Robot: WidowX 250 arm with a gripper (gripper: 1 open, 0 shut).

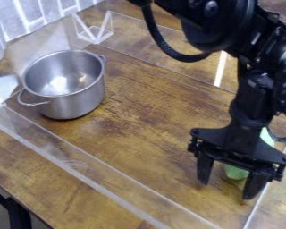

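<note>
My black gripper [229,174] is low over the wooden table at the right, its fingers pointing down. A light green object [257,147] lies right behind it and is mostly hidden by the gripper, so I cannot make out its shape or whether it is between the fingers. A steel pot [62,82] with two handles stands at the upper left, well away from the gripper.
Clear plastic edging [86,166] runs along the front and right of the table [133,134]. More clear pieces and a light patterned cloth [26,18] are at the upper left. The middle of the table is bare.
</note>
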